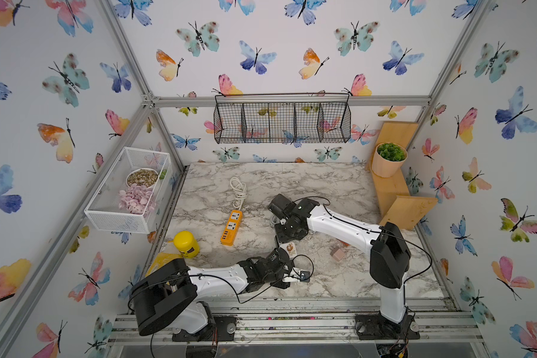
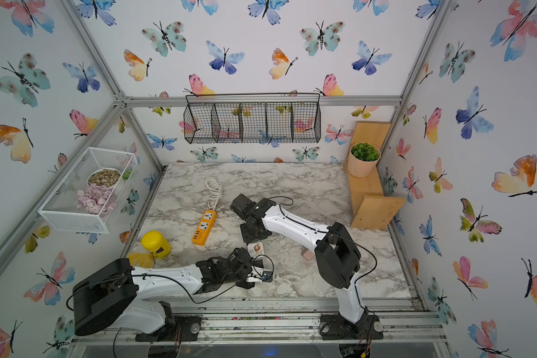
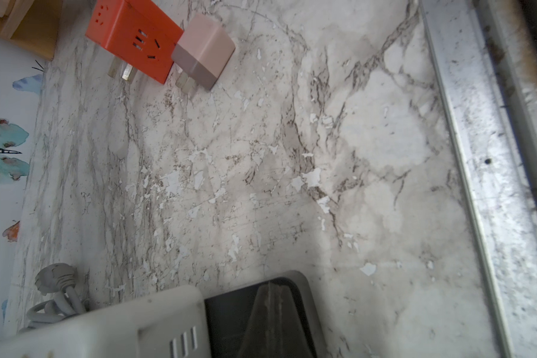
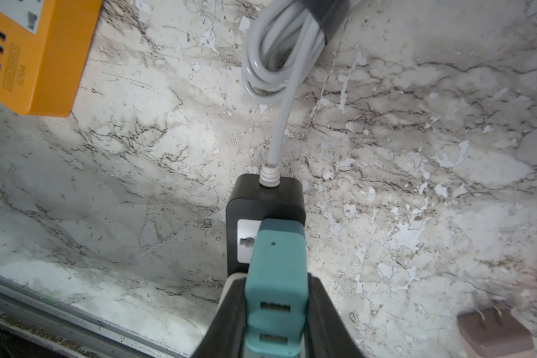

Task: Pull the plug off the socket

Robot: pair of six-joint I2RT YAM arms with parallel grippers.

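Observation:
A teal plug (image 4: 277,262) sits between the fingers of my right gripper, which is shut on it, in the right wrist view. Under it lies the socket strip, with a black end (image 4: 240,211) and a grey cable. The plug covers part of that end; whether its prongs are seated is hidden. At the strip's other end, the left wrist view has the white body (image 3: 143,322) and a black end part (image 3: 229,310). My left gripper is shut in front of this black part, with nothing visible between its fingers; contact is unclear.
An orange power strip (image 1: 231,228) lies to the left, near a yellow cylinder (image 1: 186,243). On the right are an orange-red adapter (image 3: 140,38) and a pink block plug (image 3: 204,50). Bare marble tabletop (image 1: 334,179) extends toward the back.

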